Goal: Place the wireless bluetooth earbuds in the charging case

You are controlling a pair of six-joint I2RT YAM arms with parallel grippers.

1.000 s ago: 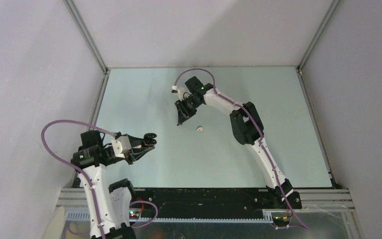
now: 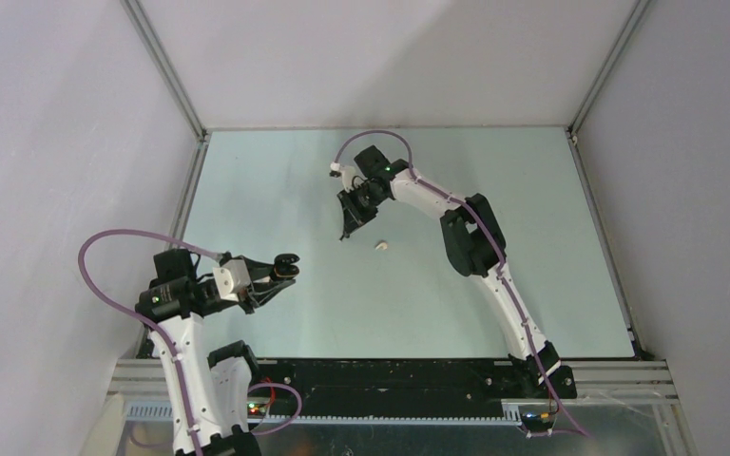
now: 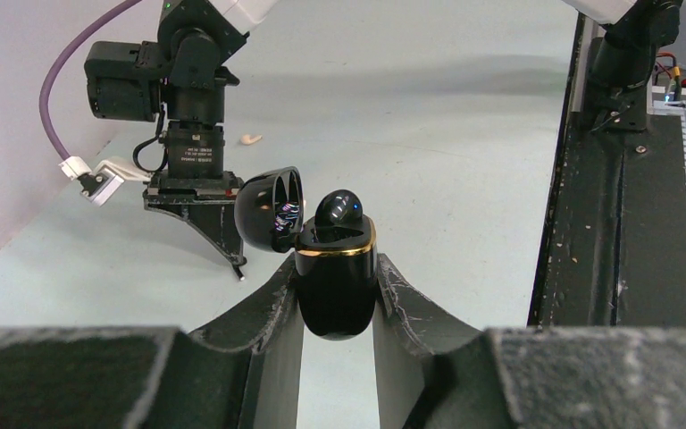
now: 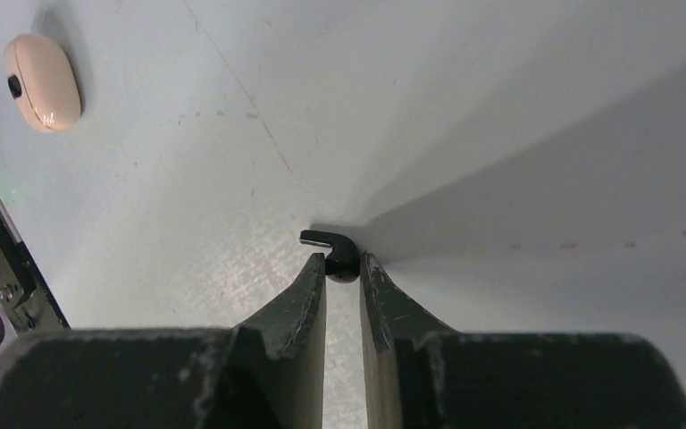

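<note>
In the left wrist view my left gripper is shut on the black charging case (image 3: 337, 308), which has a gold line near its rim. Its lid (image 3: 252, 214) is swung open to the left, and a shiny black rounded piece, apparently an earbud (image 3: 338, 209), stands up from the case's opening. My right gripper is shut on a small black earbud (image 4: 343, 257), whose thin bent end points left. From above, that right gripper (image 2: 344, 234) is low over the table, behind and to the right of the case (image 2: 285, 269).
A small beige rounded object (image 4: 43, 82) with a dark spot lies on the pale table (image 2: 418, 304), at the upper left in the right wrist view. Between the case and the right gripper the table is bare. A black rail (image 2: 390, 380) runs along the front edge.
My right gripper has shifted very slightly to the right in the top view. The left arm and the case look unmoved, as does the beige object.
</note>
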